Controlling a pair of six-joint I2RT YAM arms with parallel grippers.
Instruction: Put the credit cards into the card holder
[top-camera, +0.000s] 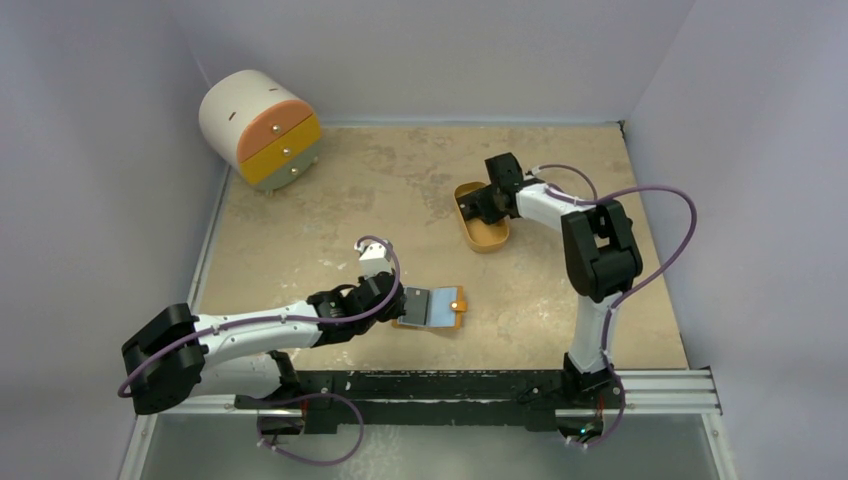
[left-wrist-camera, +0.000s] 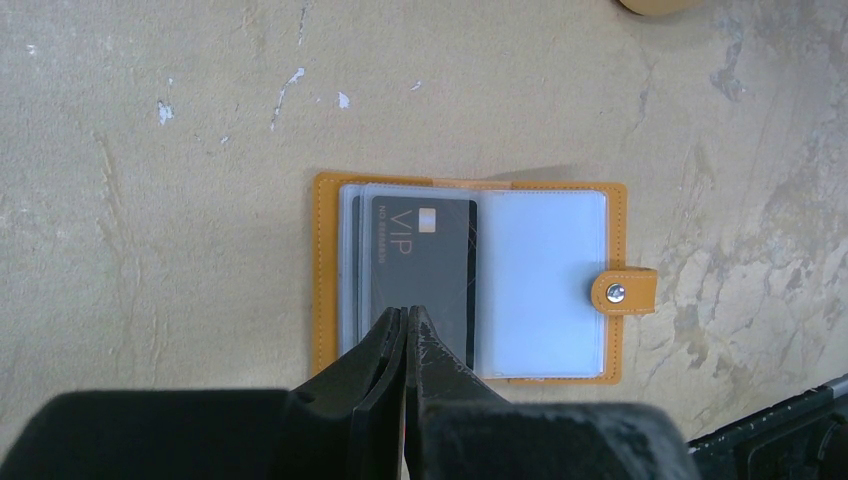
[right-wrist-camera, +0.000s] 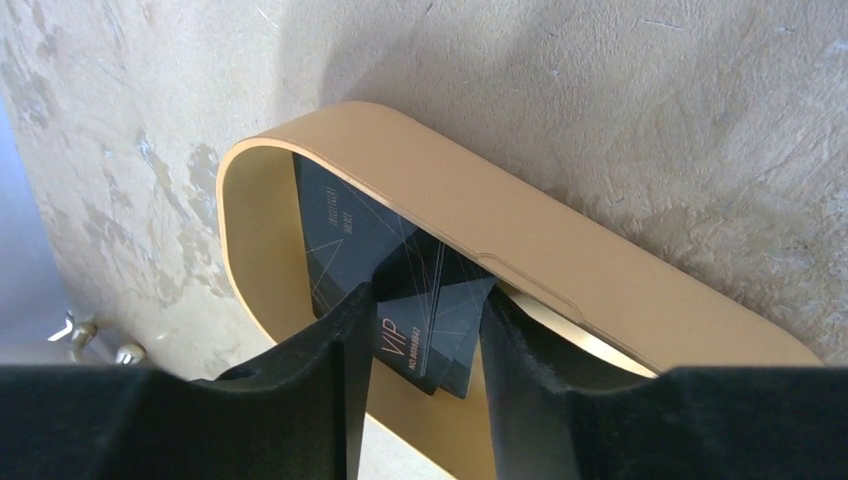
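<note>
Several dark cards (right-wrist-camera: 400, 340) lie overlapped in the tan tray (right-wrist-camera: 600, 275), one marked VIP. Over them, inside the tray, my right gripper is part open, its fingertips low to the cards on either side. Whether they touch a card cannot be made out. The tan card holder (left-wrist-camera: 326, 260) lies spread flat, a dark VIP card (left-wrist-camera: 423, 265) showing in its clear sleeves on the left and an empty-looking clear sleeve (left-wrist-camera: 545, 285) on the right. My left gripper is shut above the holder's near left part, nothing visible between its fingers.
A rounded cabinet with coloured drawers (top-camera: 280, 140) stands at the back left. Bare table (top-camera: 350, 200) lies left of the tray and between tray and holder. Walls close in the back and sides.
</note>
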